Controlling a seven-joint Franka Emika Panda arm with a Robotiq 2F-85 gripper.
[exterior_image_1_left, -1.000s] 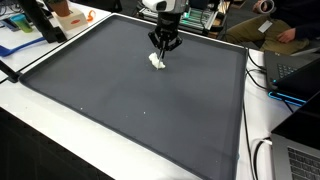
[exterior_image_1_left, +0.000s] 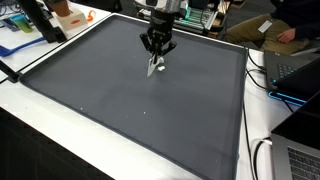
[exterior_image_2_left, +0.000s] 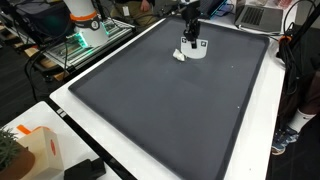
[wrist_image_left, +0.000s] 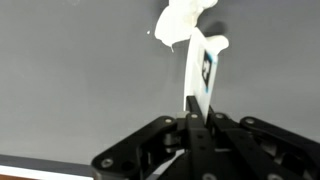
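Observation:
My gripper is shut on a thin white piece (wrist_image_left: 203, 68) with dark square marks, seen nearly edge-on in the wrist view. Exterior view 2 shows the same white piece (exterior_image_2_left: 195, 49) broadside, upright below the fingers, with two dark squares near its top. Beside it lies a small white lump (exterior_image_2_left: 179, 55) on the dark grey mat. From the wrist, that white lump (wrist_image_left: 180, 20) shows just beyond the held piece, partly covered by it. Whether the held piece touches the mat is unclear.
The large grey mat (exterior_image_1_left: 130, 100) is bare in front of the gripper. Laptops (exterior_image_1_left: 297, 148) stand along the right in exterior view 1. A potted plant (exterior_image_2_left: 14, 155) and a white box (exterior_image_2_left: 42, 150) sit at the near left in exterior view 2.
In exterior view 1 the gripper has shifted slightly left. The white piece has turned less edge-on, and the white lump now shows at its right.

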